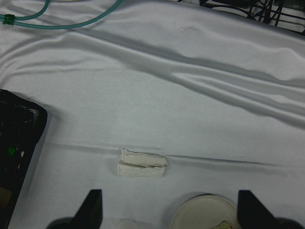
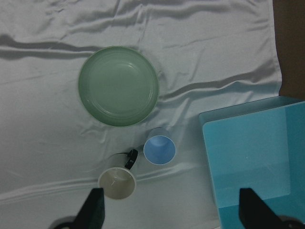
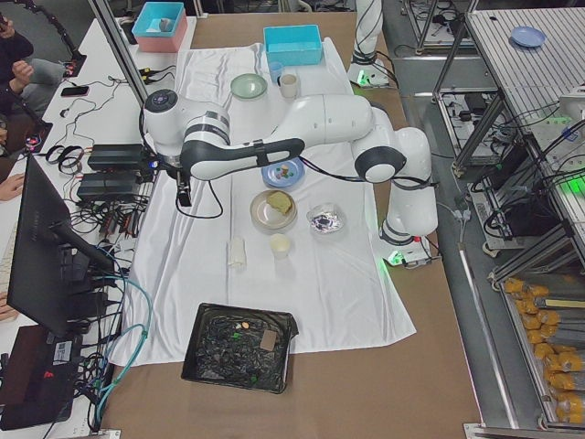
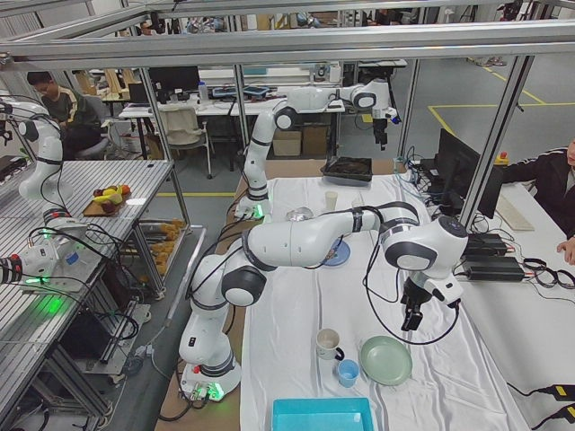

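On the white cloth lie a green plate [image 2: 118, 86], a blue cup [image 2: 159, 148], a mug [image 2: 117, 182], a tan plate with food [image 3: 265, 212], a blue plate [image 3: 274, 180], a foil bowl [image 3: 324, 219], a pale cup [image 3: 280, 244] and a white folded strip [image 1: 142, 164]. My left gripper is raised over the cloth, fingers wide apart, facing the strip. My right gripper hangs open above the mug and blue cup. Neither shows anything between its fingers.
A teal bin [image 2: 245, 157] is at one end of the cloth, a black lined tray [image 3: 219, 338] at the other. Monitor, cables and electronics crowd one side. Much of the cloth between objects is clear.
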